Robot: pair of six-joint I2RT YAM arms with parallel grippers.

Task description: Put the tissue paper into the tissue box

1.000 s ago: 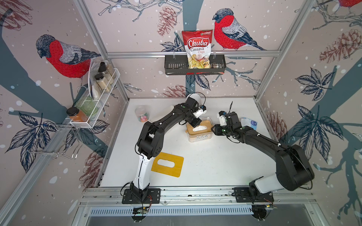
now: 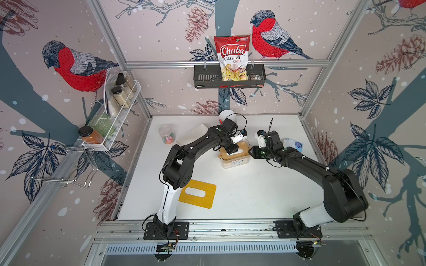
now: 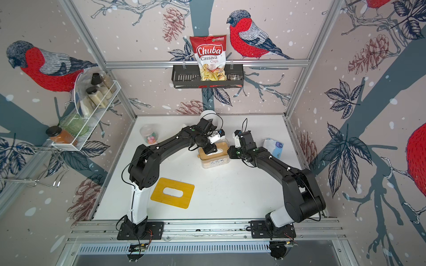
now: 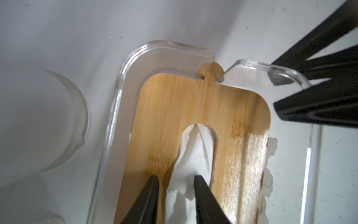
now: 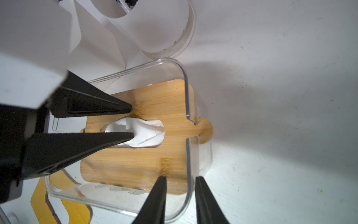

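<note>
The tissue box (image 2: 235, 161), a clear container with a wooden lid (image 5: 164, 91), sits at the table's centre. White tissue paper (image 4: 195, 149) shows in the lid's oval opening. My left gripper is open over the tissue; from the right wrist view its fingers are above the opening. It is unclear whether they touch the paper. My right gripper stands open at the box's right end, its fingertips over or beside the clear rim, which is visible between them.
A white cylindrical holder (image 5: 156, 26) stands behind the box. A cup of candies (image 2: 166, 133) is at back left, a blue-and-white pack (image 3: 273, 146) at right. A yellow panel (image 2: 204, 197) lies front left. The front-centre table is clear.
My left gripper has moved slightly toward the front right, further over the lid's opening. The right arm has shifted very little.
</note>
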